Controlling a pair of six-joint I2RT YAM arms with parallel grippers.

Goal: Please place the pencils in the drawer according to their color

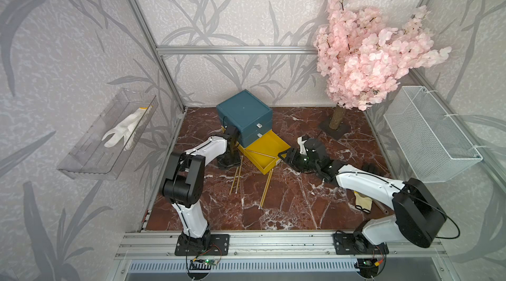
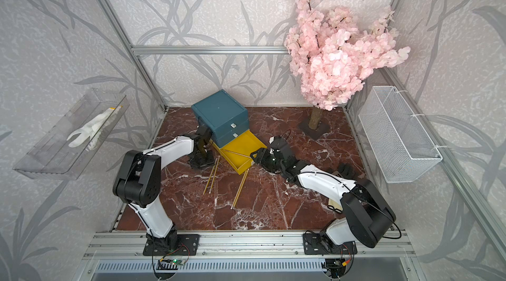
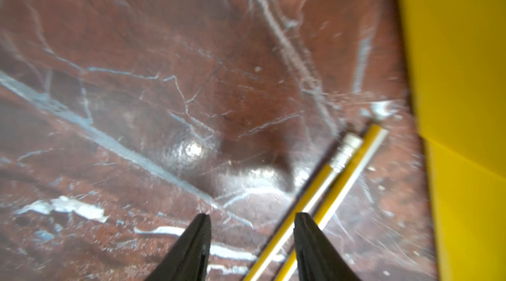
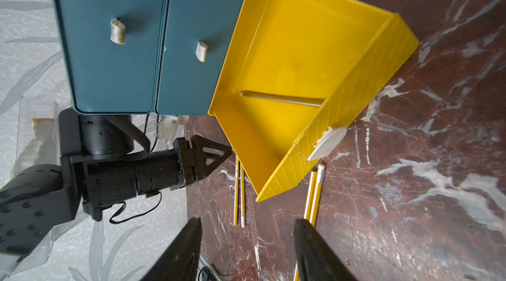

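The teal drawer box [image 1: 244, 109] has its lowest drawer, a yellow one [image 4: 311, 12], pulled out. One pencil [image 4: 279, 99] lies inside on its floor. Left of the drawer, two yellow-and-white pencils lie on the table, with my left gripper open just over them; in the left wrist view one crosses behind its right finger. Another pair of yellow pencils [image 1: 266, 188] lies in front of the drawer. My right gripper hovers open by the drawer's front right, near the white handle [image 4: 327, 143], with nothing between its fingers.
A blossom tree [image 1: 337, 117] stands at the back right. Gloves [image 1: 362, 201] lie beneath the right arm. A clear bin [image 1: 89, 167] and a white mesh basket [image 1: 432, 138] hang on the side walls. The front middle of the table has a pair of pencils on it.
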